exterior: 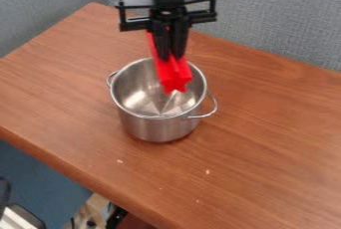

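My black gripper (pixel 168 39) hangs over a steel pot (pixel 158 123) with two handles, holding a bright red object (pixel 172 72) that points down into the pot's opening. The red object's lower end is over or just inside the rim. Its top is partly hidden by the fingers.
The pot stands on a wooden table (pixel 253 163), near its left front edge, with clear wood to the right and at the back left. Grey padded walls (pixel 280 9) border the back and left. Some clutter lies below the table at lower left.
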